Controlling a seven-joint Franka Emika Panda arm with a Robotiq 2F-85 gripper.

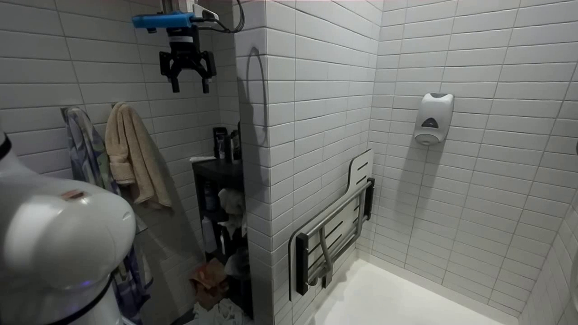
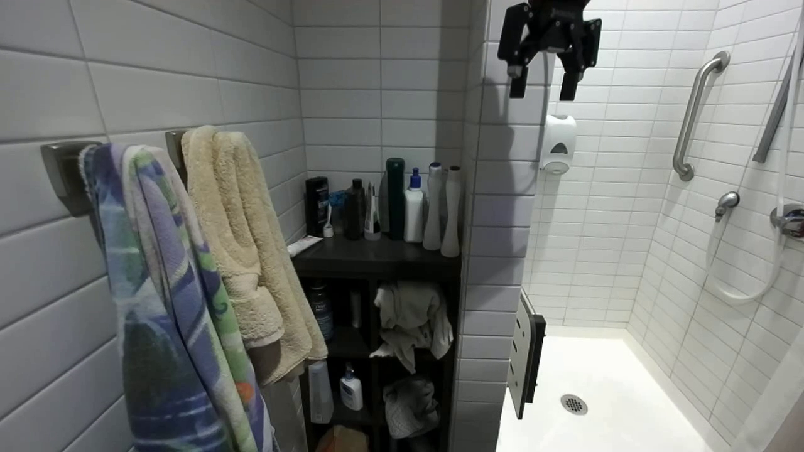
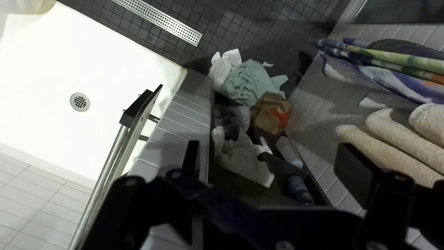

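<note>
High up, above the dark shelf unit [image 2: 354, 260], my gripper [image 1: 190, 88] points downward and stands open. Empty space shows between its two fingers in both exterior views, and the gripper [image 2: 541, 91] touches nothing. From the wrist, a dark finger [image 3: 191, 156] is seen on the left and the other finger [image 3: 356, 175] on the right, widely apart. Below them lie the shelf's compartments with a whitish cloth [image 3: 245, 160] and a dark bottle [image 3: 298, 188]. On the shelf top stand several bottles, among them a green one [image 2: 395, 198] and a white pump bottle with a blue top [image 2: 414, 211].
A beige towel [image 2: 241, 248] and a patterned towel [image 2: 162, 301] hang at the left wall. The tiled partition [image 1: 282, 108] stands beside the shelf, with a folded shower seat [image 1: 333, 233] on its far side. A soap dispenser [image 1: 434, 119] is on the back wall.
</note>
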